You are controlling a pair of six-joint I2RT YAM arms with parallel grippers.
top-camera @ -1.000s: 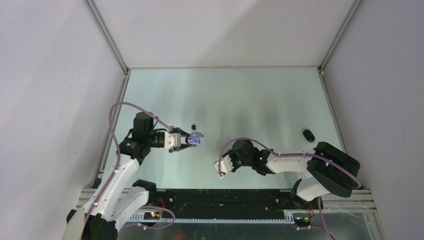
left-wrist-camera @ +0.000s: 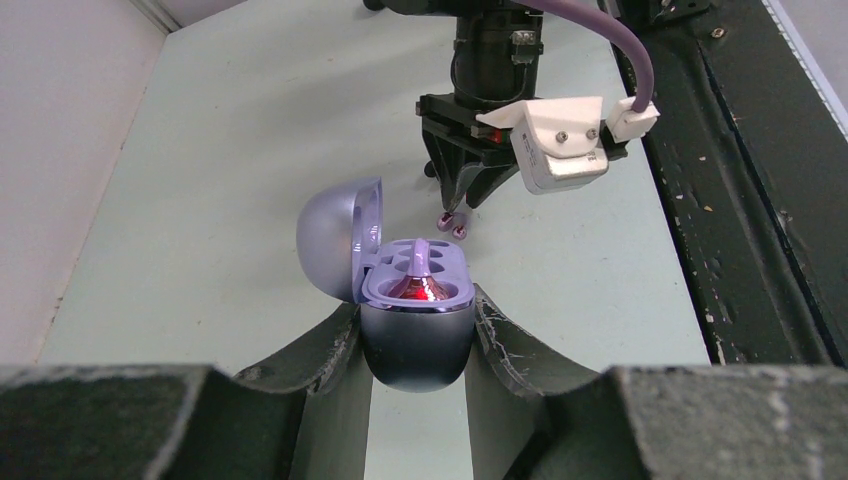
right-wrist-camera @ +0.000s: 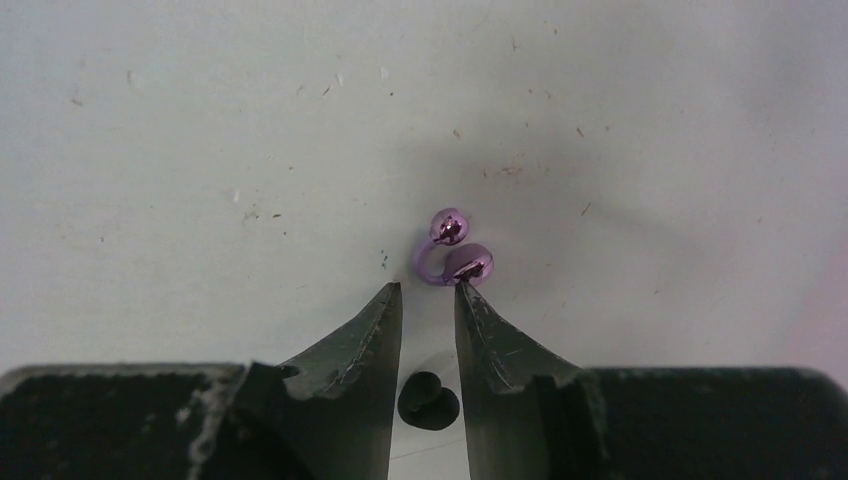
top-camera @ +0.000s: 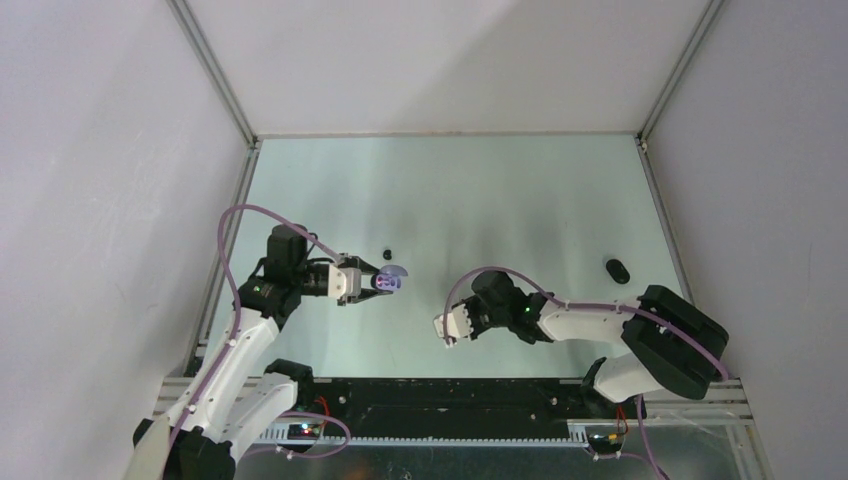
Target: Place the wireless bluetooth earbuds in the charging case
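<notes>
My left gripper is shut on the lavender charging case (left-wrist-camera: 415, 350), held upright with lid raised; a red glow shows inside beside a lavender upright piece. In the top view the case (top-camera: 388, 280) is left of centre. A purple earbud (right-wrist-camera: 470, 262), with a curved piece and second shiny bulb (right-wrist-camera: 449, 225), lies on the table just beyond my right gripper's fingertips in the right wrist view. My right gripper is part open, nothing visible between its tips, pointing down at the earbud.
A small black object (right-wrist-camera: 428, 405) lies near the earbud (left-wrist-camera: 445, 221). Another black oblong (top-camera: 617, 270) is at the table's right. The back of the pale table (top-camera: 450, 170) is clear; walls enclose the back and sides.
My right arm has shifted slightly rightward and toward the back since a second ago. The left arm and case are unchanged.
</notes>
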